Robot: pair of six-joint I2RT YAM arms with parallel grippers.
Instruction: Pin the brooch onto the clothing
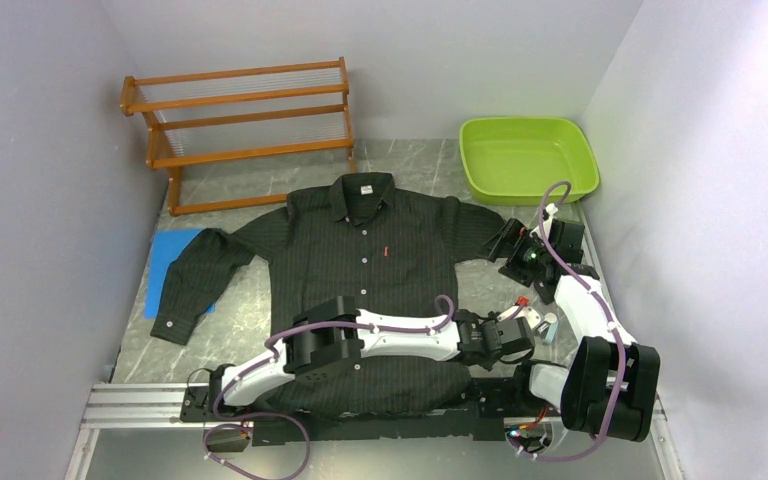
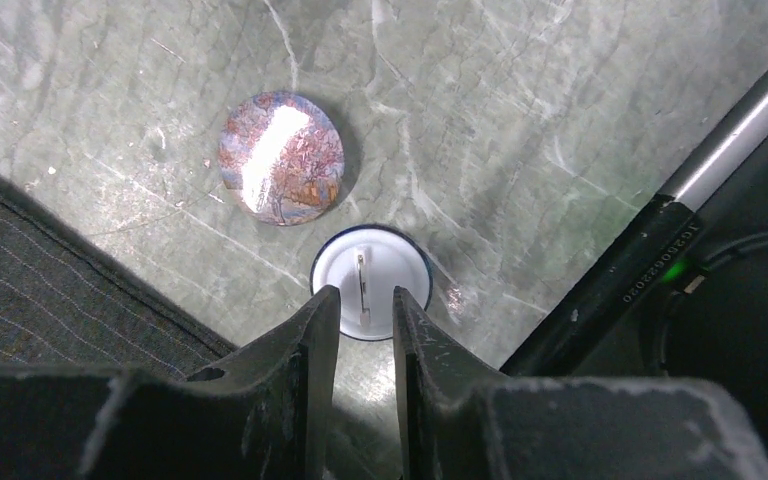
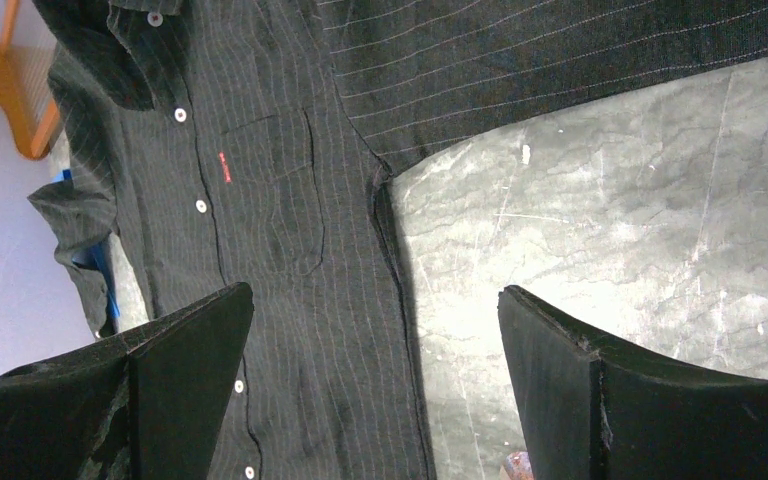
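Observation:
A round brooch with its white back up point(image 2: 400, 265) lies on the table in the left wrist view, a pin bar across its middle. Beside it rests a second round brooch point(image 2: 295, 180) with a coloured, glossy face. My left gripper is partly open, its fingertips overlapping the lower part of the white-backed brooch; nothing is seen gripped. From above, the left gripper's arm hides both brooches. The dark striped shirt point(image 1: 320, 250) lies spread out, buttons up, with a small red tag on its chest. My right gripper stands wide open and empty above the shirt's side edge.
A green basin point(image 1: 530, 195) stands at the back right, a wooden rack point(image 1: 250, 158) at the back left. A blue sheet point(image 1: 163, 265) lies under one sleeve. Small items point(image 1: 550, 328) lie near the right arm. In the left wrist view, a dark machine part point(image 2: 610, 280) is close on the right.

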